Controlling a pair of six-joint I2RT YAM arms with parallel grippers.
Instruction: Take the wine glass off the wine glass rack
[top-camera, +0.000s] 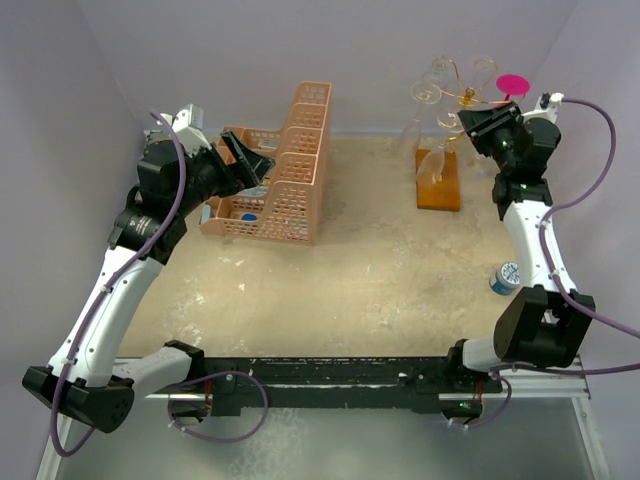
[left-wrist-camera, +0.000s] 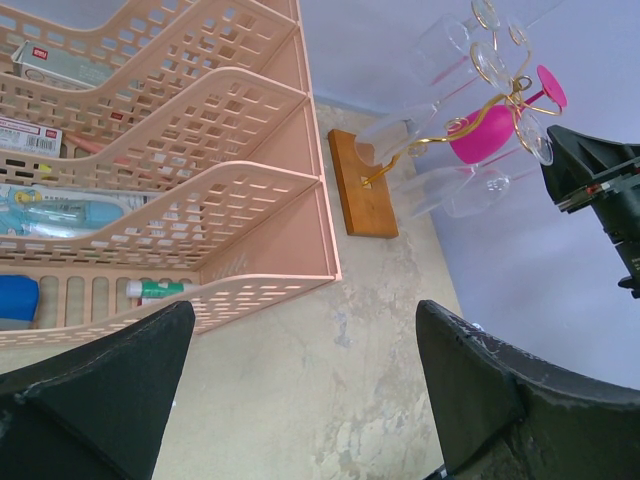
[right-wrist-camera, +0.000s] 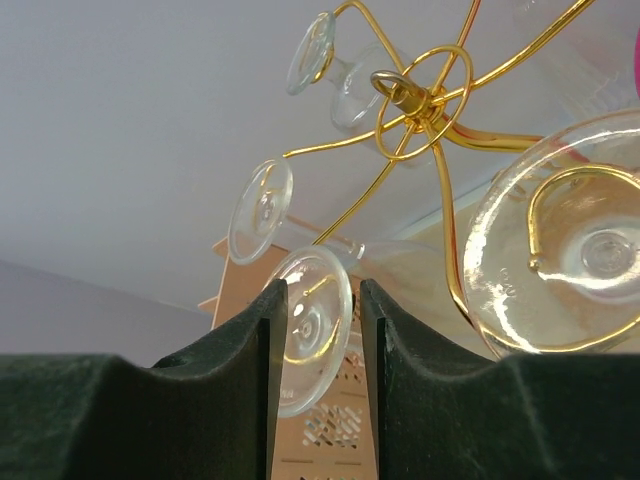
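Observation:
The gold rack with its wooden base (top-camera: 437, 200) stands at the back right, several clear glasses hanging upside down from it, with a pink one (left-wrist-camera: 485, 135) among them. My right gripper (top-camera: 470, 120) is at the rack's front. In the right wrist view its fingers frame the near side of a glass foot (right-wrist-camera: 310, 350), with a narrow gap between the tips; whether they touch it is unclear. My left gripper (top-camera: 255, 165) hangs open over the organizer, nothing between its fingers.
A pink plastic organizer (top-camera: 300, 220) with boxes and bottles stands left of the rack. A small round jar (top-camera: 505, 280) is on the right. The middle and front of the table are clear. Walls border the back and right.

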